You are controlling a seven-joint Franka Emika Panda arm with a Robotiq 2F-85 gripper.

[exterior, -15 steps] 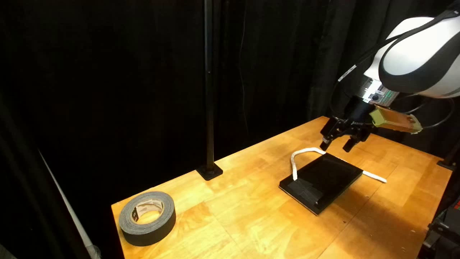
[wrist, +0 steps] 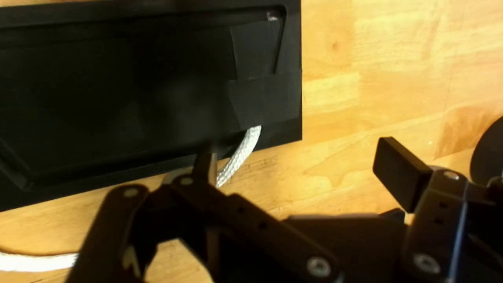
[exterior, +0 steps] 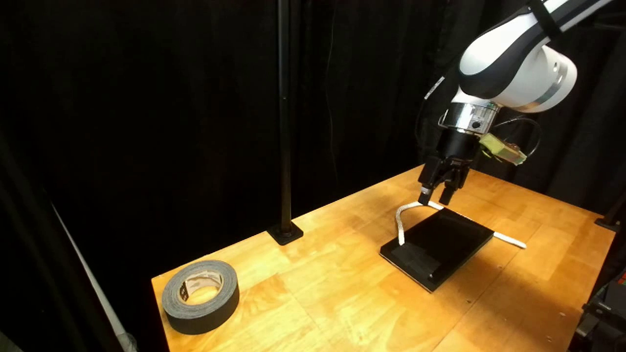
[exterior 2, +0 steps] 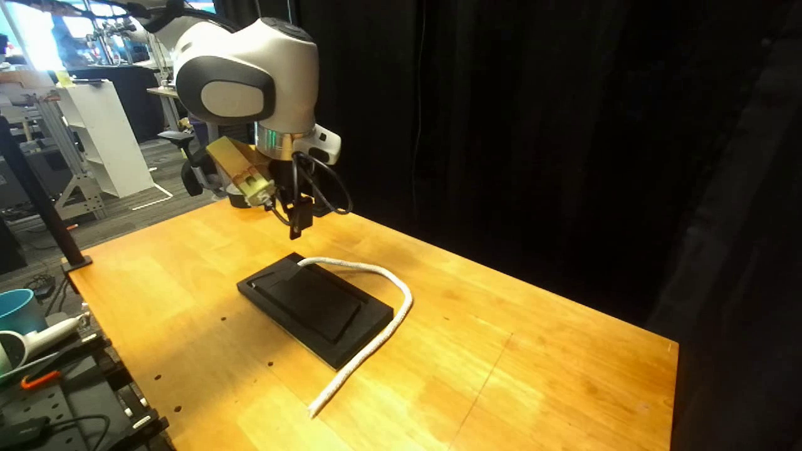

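A black rectangular board [exterior: 449,240] with a raised rim lies flat on the wooden table. One end of a white rope [exterior 2: 404,294] is at the board's left corner in exterior view 1, by a dark tape-like strip [wrist: 264,101]. From there the rope curves off the board and around its side, its free end resting on the wood. My gripper [exterior: 434,199] hangs above the rope's bend, beside the board. In the wrist view the gripper is open, its fingers wide apart with bare wood visible between them. The left finger partly covers the rope [wrist: 240,153].
A roll of dark tape [exterior: 200,296] lies at the table's far left corner in exterior view 1. A black pole base [exterior: 285,232] stands on the back edge. Bare table stretches between the roll and the board.
My gripper has shifted left in exterior view 1 and turned more upright, now over the rope's bend. Board, rope and tape roll have stayed put.
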